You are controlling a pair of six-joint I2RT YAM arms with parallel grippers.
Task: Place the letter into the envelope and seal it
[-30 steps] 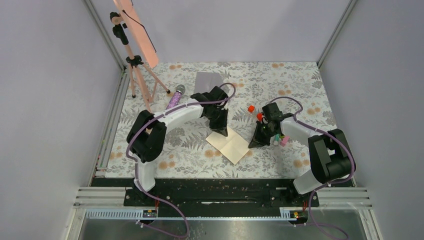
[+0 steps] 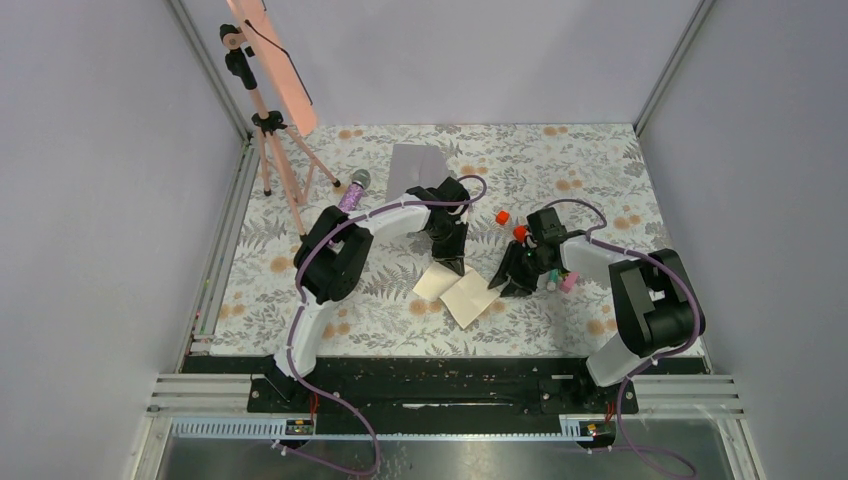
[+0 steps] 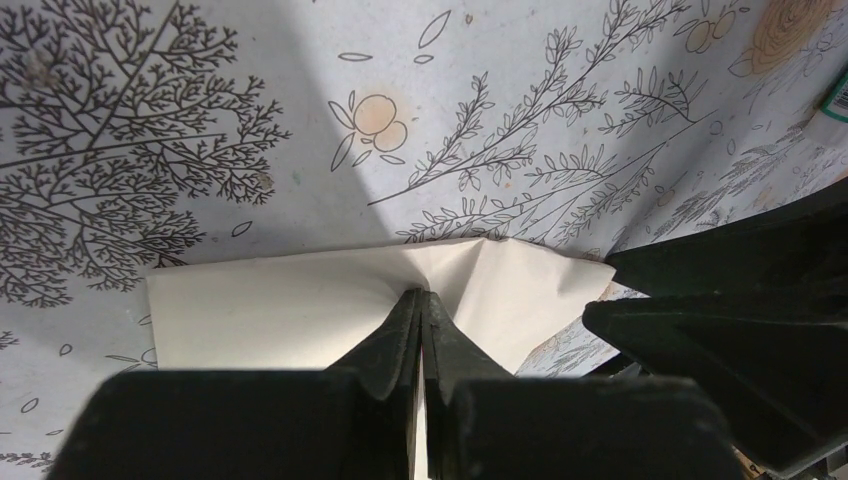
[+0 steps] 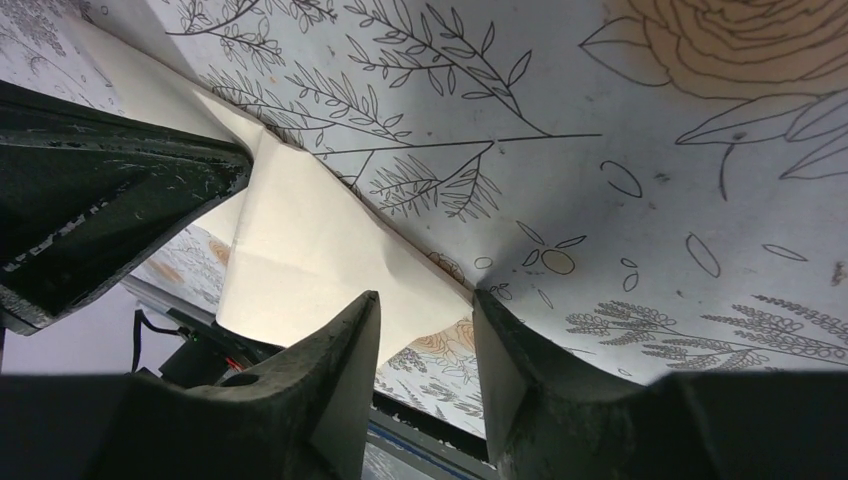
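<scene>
A cream sheet of paper (image 2: 469,299), seemingly the letter, lies creased on the table in front of the arms. My left gripper is shut, its tips down on the paper by the raised crease; nothing clearly shows between them. At the sheet's right corner my right gripper stands open, with the paper's corner (image 4: 440,300) between its fingers and close to one fingertip (image 4: 483,303). In the top view, a flat grey rectangle (image 2: 415,165) lies at the back, partly under the left arm; whether it is the envelope I cannot tell.
Two small red objects (image 2: 502,217) sit behind the right gripper. A pink item (image 2: 569,283) and small bottles lie beside the right arm. To the left are a purple microphone (image 2: 352,194) and a tripod (image 2: 283,165). The front left of the table is clear.
My left gripper has moved right along the paper. My right gripper has opened and shifted slightly left over the corner. The once flatter paper now bends at its middle crease.
</scene>
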